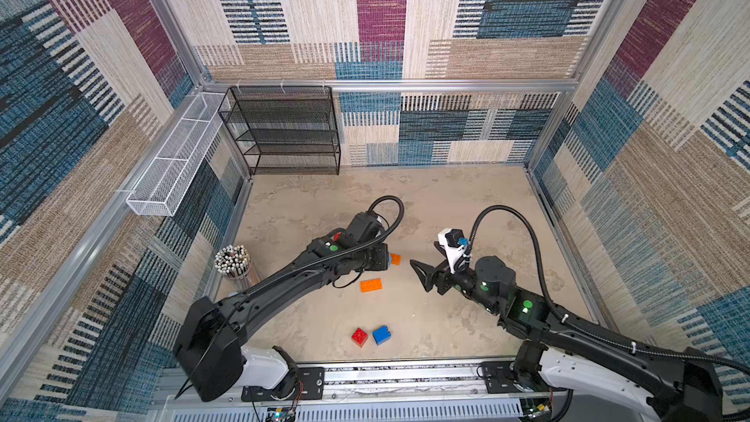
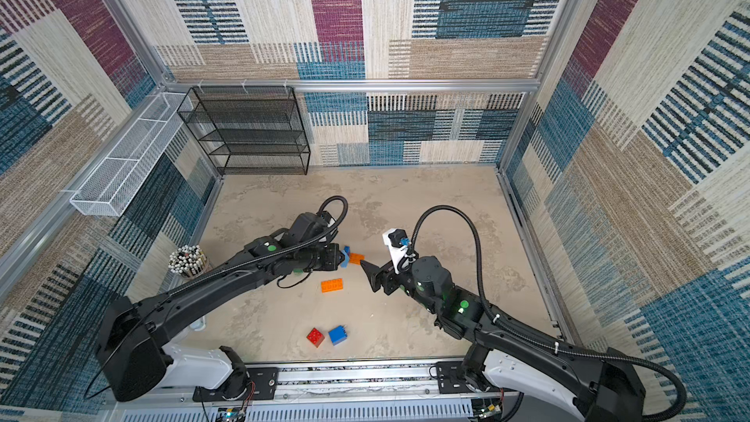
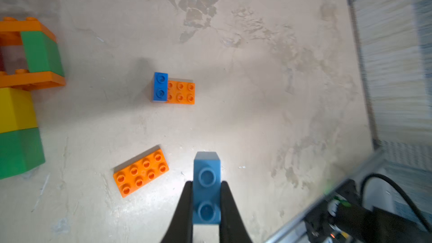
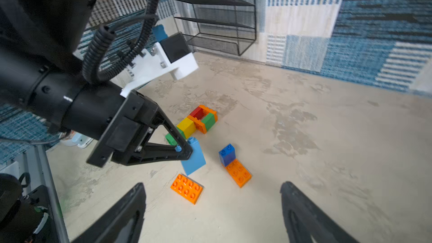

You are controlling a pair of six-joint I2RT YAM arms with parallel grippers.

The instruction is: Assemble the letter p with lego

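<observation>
A light blue brick is held in my left gripper, shut on it above the table; the right wrist view also shows this brick at the fingertips. Below it a dark blue brick stands at one end of an orange brick. A second orange brick lies apart. Beyond, a built piece of orange, green, red and yellow bricks lies on the table, partly cut off in the left wrist view. My right gripper stands open with nothing between its wide-apart fingers.
Near the front edge lie a red brick and a blue brick. A black wire rack stands at the back left, a cup of pens at the left. The table's right side is clear.
</observation>
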